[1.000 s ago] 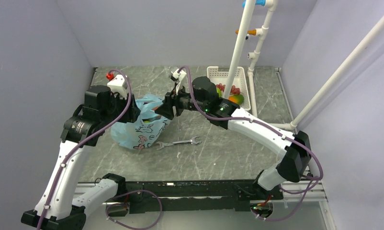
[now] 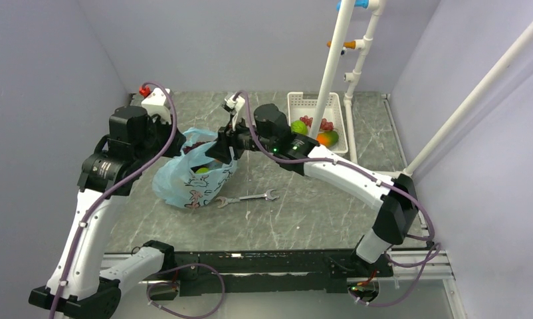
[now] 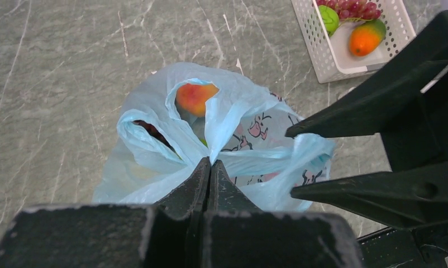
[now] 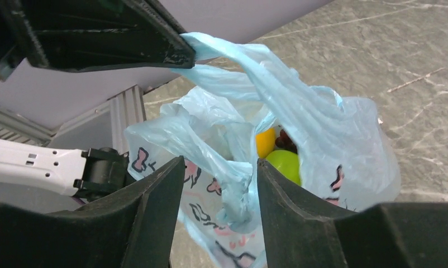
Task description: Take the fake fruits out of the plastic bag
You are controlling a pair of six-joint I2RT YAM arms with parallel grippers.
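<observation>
The blue plastic bag (image 2: 184, 183) stands on the left of the tabletop, between both arms. My left gripper is shut on a fold of its rim. Spread around the opposite edge of the bag, my right gripper is open, with crumpled plastic between its fingers. Through the gaps in the bag show a red-orange fruit (image 3: 195, 98), a green fruit (image 4: 284, 165), a yellow fruit (image 4: 265, 143) and, partly hidden, dark grapes (image 4: 285, 140). Plastic covers much of the fruit.
A white basket (image 2: 302, 106) at the back right holds red grapes (image 2: 325, 125), a green fruit (image 2: 299, 127) and an orange-green fruit (image 2: 327, 138). White pipes (image 2: 349, 119) rise beside it. A wrench (image 2: 247, 198) lies in front of the bag.
Both arms have shifted left since about a second ago.
</observation>
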